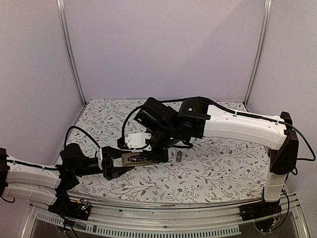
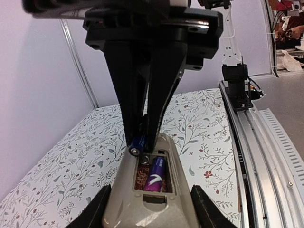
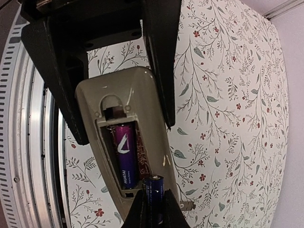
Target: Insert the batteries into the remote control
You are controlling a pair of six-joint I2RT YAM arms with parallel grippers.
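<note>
My left gripper is shut on the sides of the beige remote control [image 3: 156, 142], whose open battery compartment faces up. One purple battery [image 2: 156, 175] lies in one slot of it; bare reddish-brown floor shows in the other. Over the empty slot's end, a dark blue battery [image 2: 137, 143] sits tilted between the fingertips of my right gripper, its lower end near the compartment's edge. Whether the right fingers press on this battery or have loosened cannot be told. In the top view, the right hand covers part of the remote [image 1: 132, 159].
A small grey piece [image 1: 179, 156] lies on the floral table just right of the hands. Elsewhere the tabletop [image 1: 223, 173] is bare, with a metal rail [image 1: 163, 218] along its front edge.
</note>
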